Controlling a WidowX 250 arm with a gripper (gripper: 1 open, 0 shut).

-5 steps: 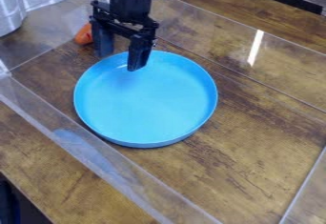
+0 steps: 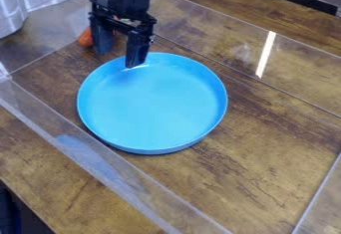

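Observation:
My black gripper hangs at the top left, its two fingers spread open just behind the rim of a large blue plate. A small orange object lies to its left, partly behind the gripper; I cannot tell what it is.
Clear plastic sheeting or edging runs along the left side. The wooden surface is bare to the right of and in front of the plate. A bright streak of light crosses it at the right.
My gripper has shifted slightly left and up, away from the plate's middle. The plate and the orange object look unmoved.

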